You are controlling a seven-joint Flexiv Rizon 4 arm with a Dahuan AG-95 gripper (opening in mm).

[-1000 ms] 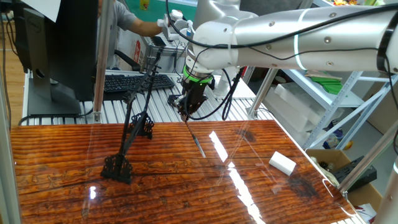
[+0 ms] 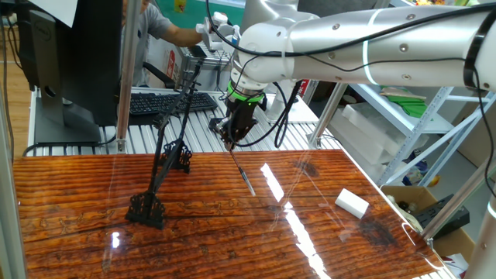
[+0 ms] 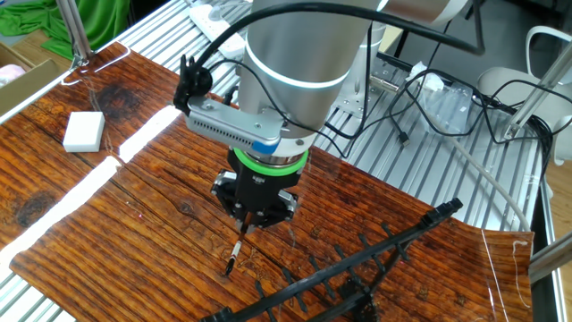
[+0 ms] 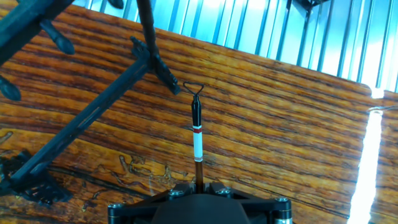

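Observation:
A thin brush-like stick [image 4: 198, 142] with a white band, a black end and a small cord loop [image 4: 193, 88] is held by my gripper, which is shut on its brown shaft. In exterior view 1 the stick [image 2: 246, 180] slants down from the gripper [image 2: 232, 142] towards the tabletop; whether its lower end touches the wood I cannot tell. A black rack [image 2: 159, 163] with a pegged top bar stands to the left of the gripper in that view. In exterior view 2 the rack's bar [image 3: 335, 273] lies at the lower right, apart from the stick [image 3: 235, 254].
On the glossy wooden table [image 2: 209, 248] a white block [image 2: 353, 203] lies to the right. The middle and front of the table are clear. A keyboard [image 2: 172, 102] and monitor [image 2: 74, 70] stand behind. Cables hang along the arm.
The arm has shifted very slightly from a second ago. The stick stays in the gripper, and the rack and white block stand where they were.

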